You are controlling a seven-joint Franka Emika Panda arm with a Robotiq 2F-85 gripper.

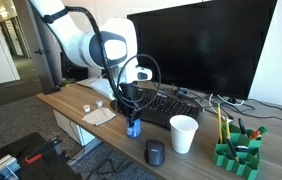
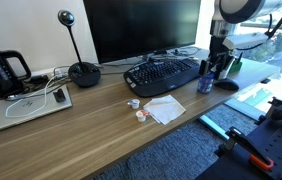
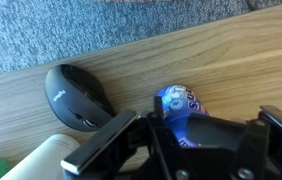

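A blue can (image 1: pixel 134 129) stands on the wooden desk, right beneath my gripper (image 1: pixel 132 113), which partly hides it. From the other side, the same blue can (image 2: pixel 206 82) shows just under the black fingers. In the wrist view the blue-and-white can (image 3: pixel 184 101) appears at the fingers, its lower part covered by the gripper. Whether the fingers press on it does not show clearly.
A dark mouse (image 1: pixel 154 152) and a white cup (image 1: pixel 183 134) stand to the right of the can. Behind lies a black keyboard (image 1: pixel 171 105). A green pen holder (image 1: pixel 238 155) is further right; a white napkin (image 2: pixel 164 109) lies on the other side.
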